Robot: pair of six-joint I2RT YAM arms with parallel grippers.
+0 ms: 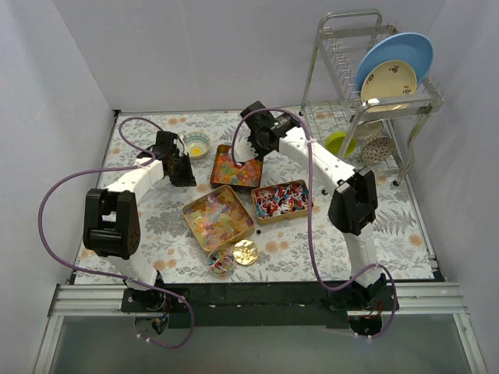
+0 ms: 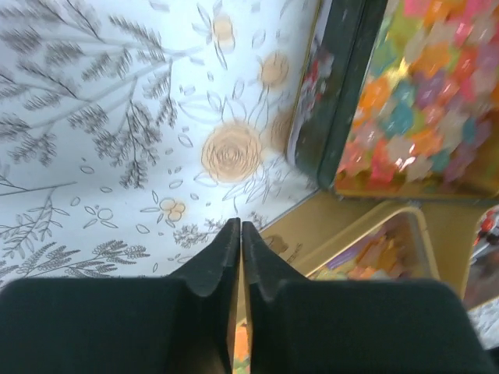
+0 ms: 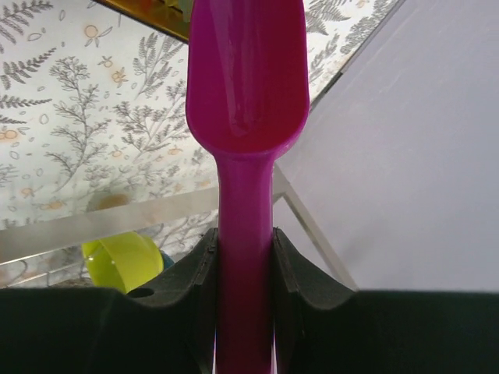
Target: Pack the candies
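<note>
A magenta scoop (image 3: 248, 86) fills the middle of the right wrist view. My right gripper is closed around its handle, over the dark box of colourful gummies (image 1: 236, 171) in the top view. The scoop's bowl shows its hollow side, with no candy visible in the part in sight. My left gripper is shut with nothing between its fingers, left of that box and above the tablecloth. In front lies a tan box (image 1: 216, 218) of flat gummies; at its right is a box of red, white and blue wrapped candies (image 1: 281, 200).
A round jar with candies (image 1: 221, 263) and a gold lid (image 1: 245, 252) stand near the front. A patterned bowl (image 1: 196, 145) sits behind the left gripper. The metal dish rack (image 1: 366, 117) occupies the back right, with a green bowl (image 3: 125, 259) in it. The front right cloth is clear.
</note>
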